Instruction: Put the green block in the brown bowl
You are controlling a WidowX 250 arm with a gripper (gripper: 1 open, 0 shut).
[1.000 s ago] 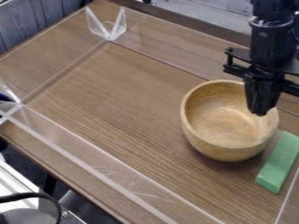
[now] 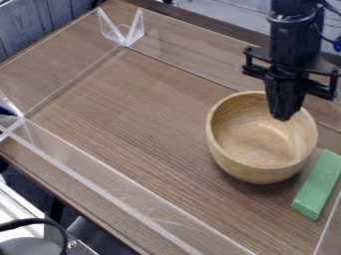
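Note:
The brown bowl [image 2: 234, 154] sits upright toward the right of the wooden surface, and its visible inside is empty. Beside its lower right rim, on the surface, lies the green block [image 2: 316, 185], a long rectangular piece near the right edge. My black gripper [image 2: 282, 112] reaches in from the top right, its tip over the far part of the bowl and apart from the green block. Whether its fingers are spread or together is too unclear to make out.
Clear low walls border the tray floor [image 2: 120, 110], which is bare left of the bowl. A clear bracket-like piece [image 2: 122, 27] stands at the back left. Dark cables [image 2: 47, 227] lie outside the tray at the lower left.
My gripper has shifted a little to the left, over the bowl's far part. Bowl and green block have stayed where they were.

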